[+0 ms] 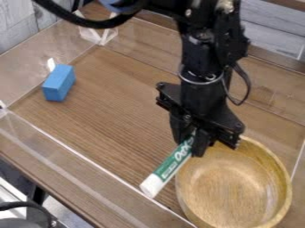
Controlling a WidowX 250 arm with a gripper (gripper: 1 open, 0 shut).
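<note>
My black gripper (194, 134) hangs at the centre right, shut on a green and white tube (168, 171). The tube slants down to the lower left, its white end (152, 183) low over the wooden tray floor, beside the left rim of a tan oval bowl (231, 195) at the bottom right. The fingertips are hard to make out against the dark gripper.
A blue block (59, 82) sits at the left near the clear tray wall. The wooden floor (102, 129) between block and gripper is clear. A white bracket stands at the back left.
</note>
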